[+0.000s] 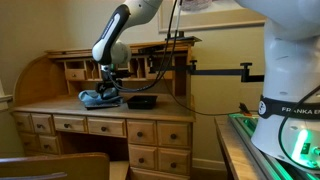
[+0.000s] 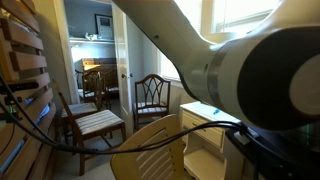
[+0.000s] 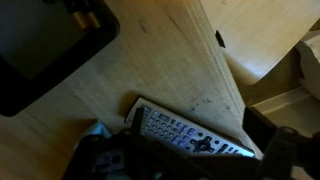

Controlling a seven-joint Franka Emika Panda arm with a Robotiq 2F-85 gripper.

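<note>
In the wrist view, a pale remote-like object with rows of dark buttons (image 3: 185, 130) lies on the wooden desktop. My gripper is open, its dark fingers standing apart at either side of that object, with the desk surface below. Whether the fingers touch it cannot be told. A blue cloth (image 3: 95, 130) shows partly at the lower left. In exterior view 1, the gripper (image 1: 107, 74) points down over the blue cloth (image 1: 98, 99) on the desk; the buttoned object is not clearly visible there.
A black tray (image 3: 45, 85) with a small brown-orange item (image 3: 85, 17) inside sits at the upper left of the wrist view. On the desk it stands right of the cloth, as the dark tray (image 1: 142, 102). Pigeonhole shelves (image 1: 75, 72) rise behind. Some desktop is bare.
</note>
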